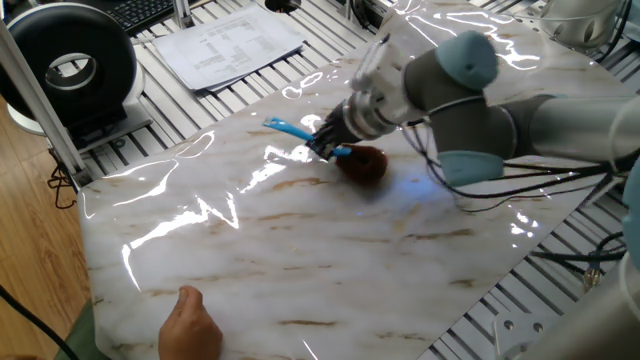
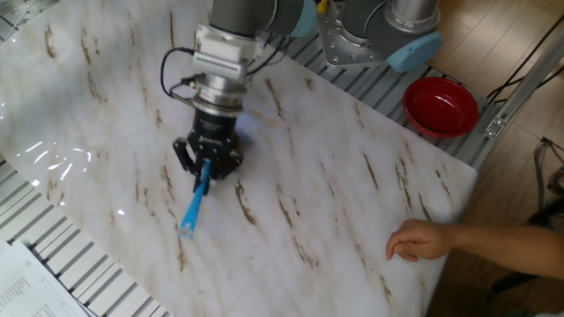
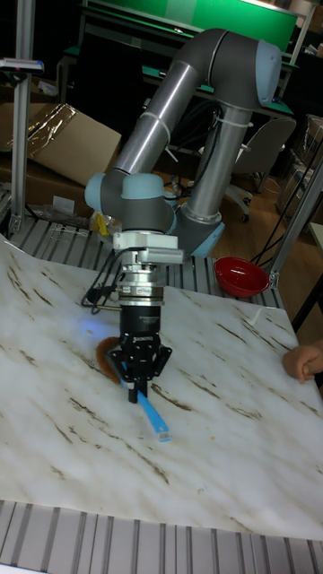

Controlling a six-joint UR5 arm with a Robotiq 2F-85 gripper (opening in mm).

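A brush with a blue handle [image 1: 290, 128] and a round brown head [image 1: 363, 165] is held by my gripper [image 1: 325, 150], whose black fingers are shut around the handle. From exterior view 2, the handle [image 2: 191, 214] sticks out past the gripper [image 2: 203, 181], and the head lies mostly hidden behind the fingers. The gripper [image 3: 140, 393] points down in exterior view 3, with the brown head [image 3: 103, 356] to its left, low over the marbled tabletop [image 3: 230, 459]. Whether the bristles touch the surface, I cannot tell.
A red bowl [image 2: 441, 107] rests at the table's edge near the robot base. A person's hand [image 2: 414, 239] lies on the tabletop's edge. Papers [image 1: 228, 47] and a black ring-shaped object [image 1: 70, 68] are beyond the marbled sheet. Most of the sheet is bare.
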